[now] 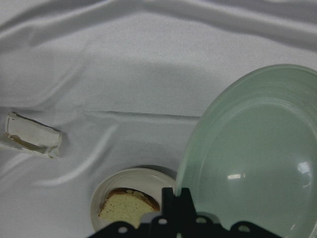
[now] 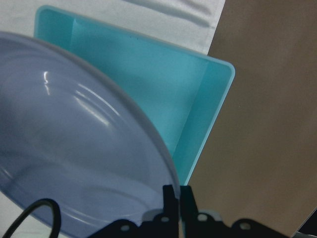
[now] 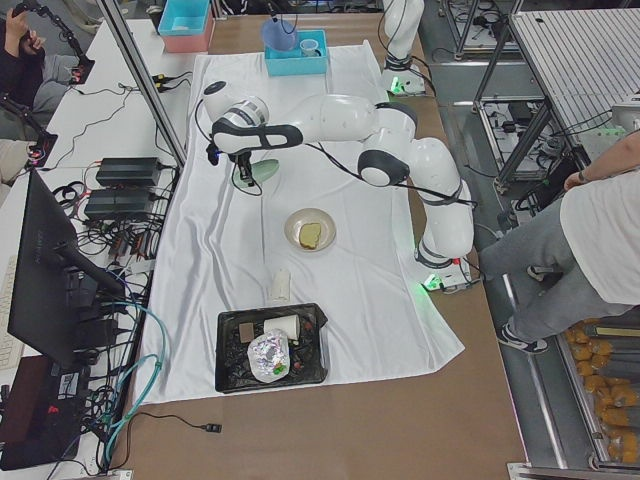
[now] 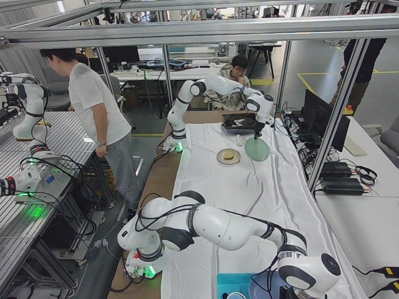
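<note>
A green plate [image 1: 252,153] is held by its rim in my left gripper, tilted above the white cloth near a cream plate [image 4: 222,159] with a bread slice [image 1: 124,208] on it. My right gripper is shut on the rim of a purple-blue bowl [image 2: 79,139], which hangs over a turquoise bin [image 2: 198,114]. In the camera left view a blue cup [image 3: 308,48] is in that bin.
A black tray [image 3: 230,360] with several items stands at the cloth's near end in the camera left view. A pale carton piece [image 1: 32,134] lies by the cream plate. A person stands beside the table.
</note>
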